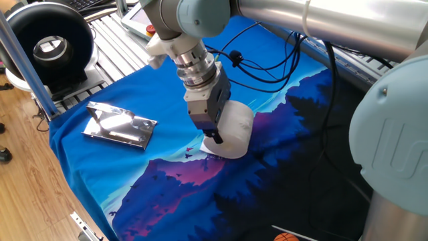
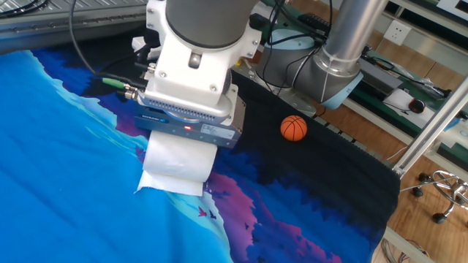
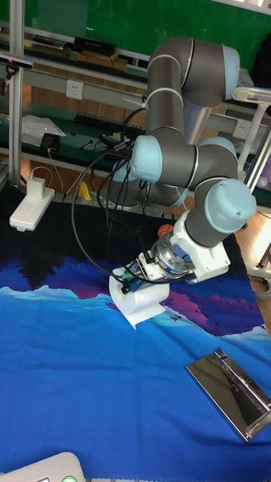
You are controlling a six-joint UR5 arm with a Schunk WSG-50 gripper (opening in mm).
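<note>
A white paper roll (image 1: 237,127) lies on its side on the printed cloth, with a loose sheet end (image 3: 147,318) sticking out from under it. My gripper (image 1: 215,137) is down at the roll, with one dark finger (image 1: 217,138) against or just in front of its near end face. From the other side, the wide gripper body (image 2: 190,130) covers the top of the roll (image 2: 179,155). The far finger is hidden, so whether the fingers press on the roll cannot be told. A shiny metal holder (image 1: 120,126) rests on the blue cloth, apart from the roll.
A small orange basketball (image 2: 294,128) sits on the dark part of the cloth. Black cables (image 1: 267,73) hang loosely near the arm. A white power strip (image 3: 32,204) lies at the back left. Blue cloth between roll and holder is free.
</note>
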